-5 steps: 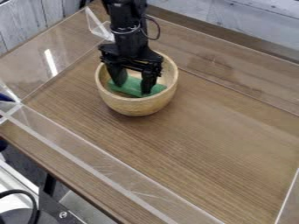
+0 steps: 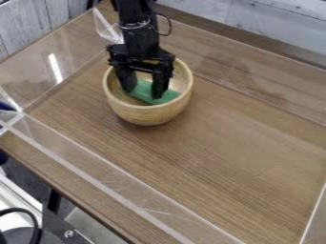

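Observation:
A round wooden bowl (image 2: 148, 113) sits on the wooden surface in the upper middle, with a green object (image 2: 147, 91) inside it. My black gripper (image 2: 140, 85) reaches down into the bowl from the top, its fingers spread open around the green object. Whether the fingertips touch it is unclear, and the gripper hides part of it.
The wooden surface (image 2: 216, 181) is clear to the right of and below the bowl. A pale strip lies along the upper left, and black cables show at the bottom left corner.
The gripper's upper body has shifted slightly and stands a little higher than before. The bowl and the green object remain in about the same place.

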